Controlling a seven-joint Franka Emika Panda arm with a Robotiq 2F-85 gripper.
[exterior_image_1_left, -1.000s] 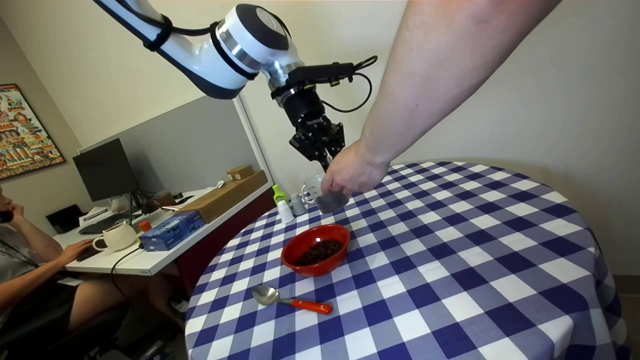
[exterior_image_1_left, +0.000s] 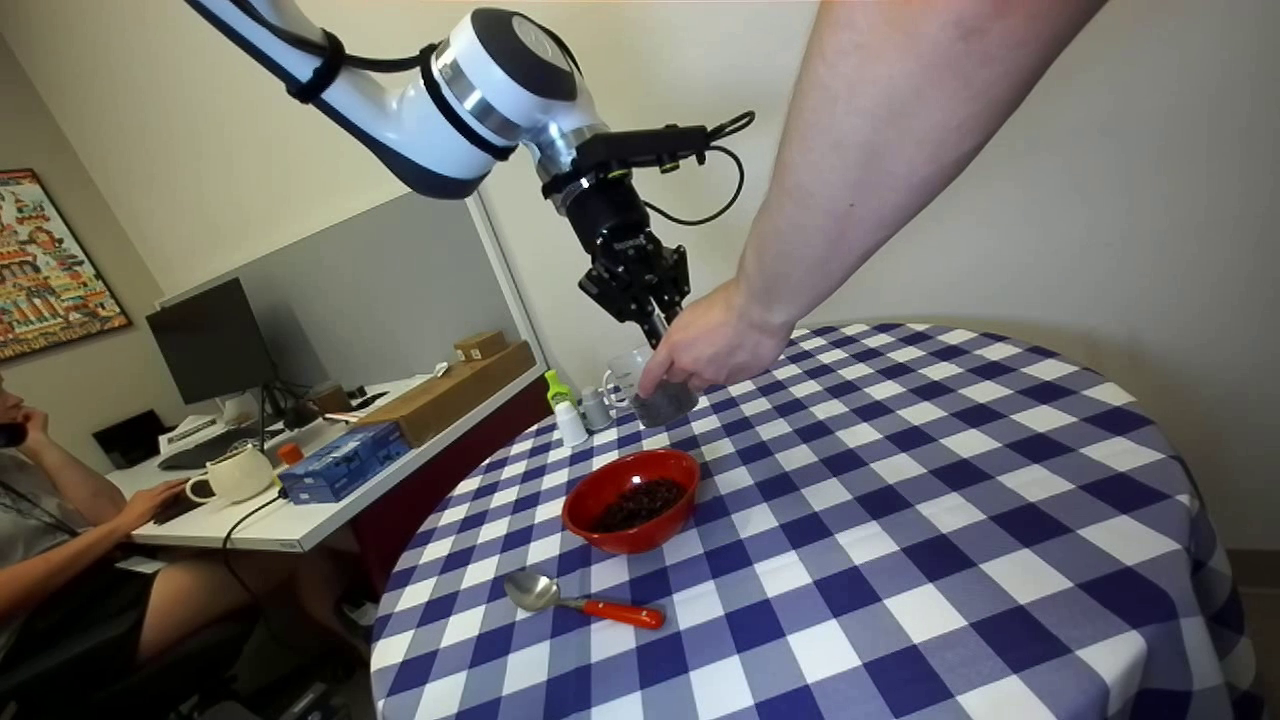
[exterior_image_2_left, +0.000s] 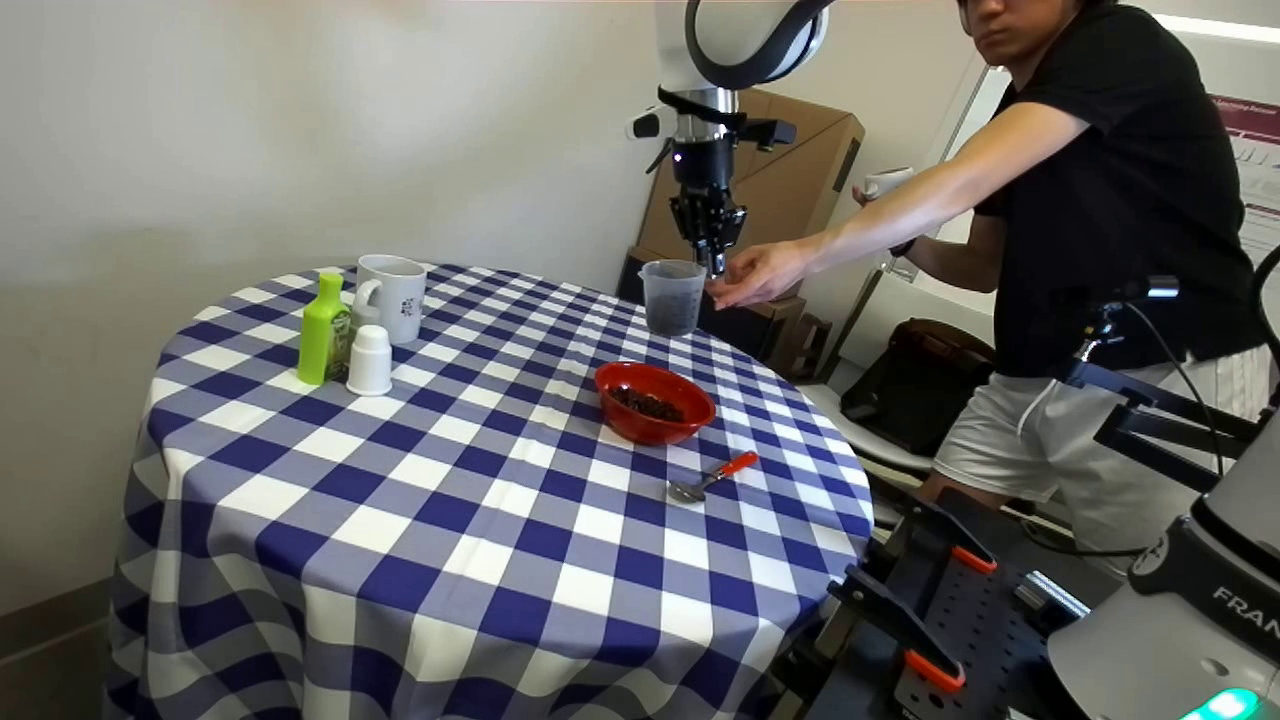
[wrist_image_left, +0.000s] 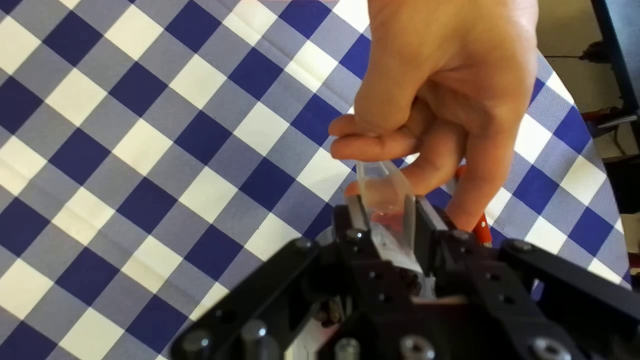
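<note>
A clear measuring cup (exterior_image_2_left: 673, 300) hangs above the table, its body to one side of my gripper (exterior_image_2_left: 714, 266). In the wrist view my gripper is shut on the cup's clear handle (wrist_image_left: 387, 186), which shows between the fingers. A person's hand (wrist_image_left: 444, 90) reaches in at the fingertips, its fingers at the end of the handle. In exterior view 1 that hand (exterior_image_1_left: 720, 342) hides part of the cup (exterior_image_1_left: 662, 402). Below the cup, a red bowl (exterior_image_2_left: 618, 414) with dark bits in it sits on the cloth.
A spoon with a red handle (exterior_image_2_left: 732, 464) lies near the bowl. A green bottle (exterior_image_2_left: 318, 330), a white shaker (exterior_image_2_left: 371, 362) and a white mug (exterior_image_2_left: 402, 300) stand together toward the table's far side. Much of the checked tablecloth (exterior_image_2_left: 480, 480) is bare.
The person's hand has shifted slightly right and its fingers are spread differently, so more of the cup shows. My arm and the bowl have not visibly moved.
</note>
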